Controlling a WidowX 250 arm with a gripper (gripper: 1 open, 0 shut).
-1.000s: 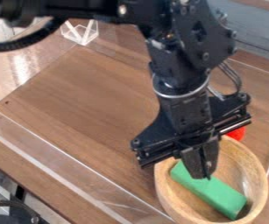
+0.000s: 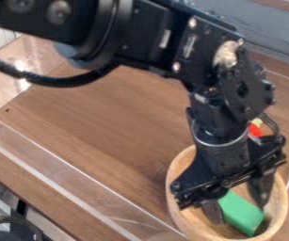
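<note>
A green block (image 2: 244,215) lies in a round wooden bowl (image 2: 180,215) at the lower right. My black gripper (image 2: 237,196) reaches down into the bowl over the block, its fingers apart on either side near the block's upper end. Whether the fingers touch the block cannot be told. A red object (image 2: 255,129) is mostly hidden behind the gripper.
The wooden table (image 2: 90,132) is clear to the left of the bowl. A clear strip runs along its front left edge, and a grey wall (image 2: 257,45) stands at the back right.
My gripper has moved right and down into the bowl, and its fingers now sit further apart around the green block. The arm covers more of the red object.
</note>
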